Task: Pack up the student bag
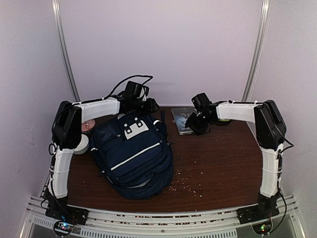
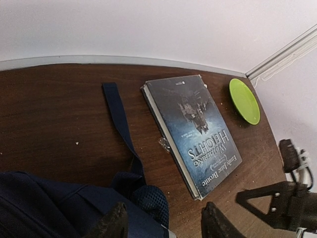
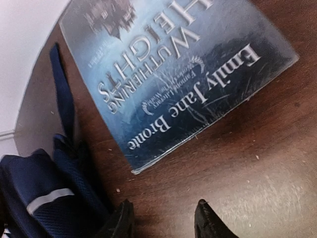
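Note:
The navy backpack [image 1: 130, 163] lies on the left half of the table. A Wuthering Heights book rests flat at the back, right of the bag; its lower edge fills the upper right wrist view [image 3: 178, 74]. My left gripper [image 1: 148, 106] hovers over the top of the bag, open and empty, the book ahead of it in its wrist view. My right gripper [image 1: 193, 126] is over the book's near end, its fingers part open with nothing visible between them.
A green plate [image 2: 243, 101] sits at the back right. A pink round item [image 1: 88, 126] and a white bowl [image 1: 81, 145] are left of the bag. The right front of the table is clear, apart from small crumbs near the bag.

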